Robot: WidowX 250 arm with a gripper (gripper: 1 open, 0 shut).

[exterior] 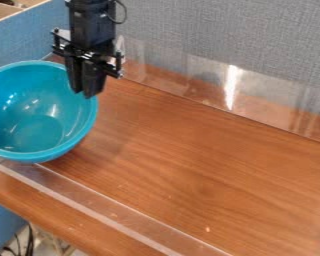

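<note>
A large turquoise bowl (29,125) sits tilted slightly at the left end of the wooden surface. My black gripper (85,85) hangs at the bowl's upper right rim, its fingers pointing down and appearing shut. Whether anything is between them is hard to tell at this size.
Clear plastic edging runs along the back and front left of the wooden surface. A grey padded wall stands behind, a blue panel at the left. The middle and right of the surface are clear.
</note>
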